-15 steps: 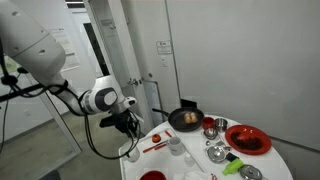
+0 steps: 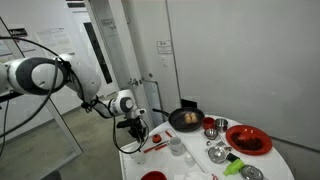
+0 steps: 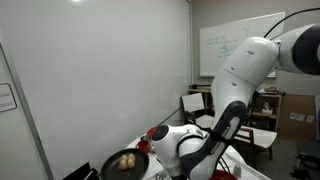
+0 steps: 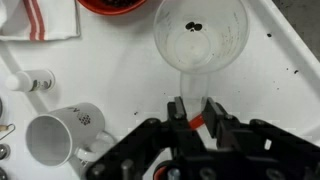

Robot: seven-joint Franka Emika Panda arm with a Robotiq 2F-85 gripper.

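Observation:
Between the fingertips of my gripper is the narrow neck of a translucent cup-like piece (image 4: 201, 38), its wide round bowl pointing away from me over the white table (image 4: 130, 62). A few dark specks show in the bowl. My gripper (image 2: 141, 140) in exterior view 1 is low at the table's left end, with the pale cup-like piece (image 2: 138, 157) just under it. I cannot tell whether that piece touches the tabletop. In exterior view 2 the arm hides it.
A white mug (image 4: 58, 138) and a small shaker (image 4: 30, 80) stand nearby. Beyond are a red bowl (image 2: 153, 176), a dark pan (image 2: 179, 124) with food, a red plate (image 2: 262, 146) and several metal dishes. The table edge is close to the gripper.
My arm has swung back and my gripper has shifted right in exterior view 1. The pale cup-like piece has moved slightly right with it. Other tableware stays put.

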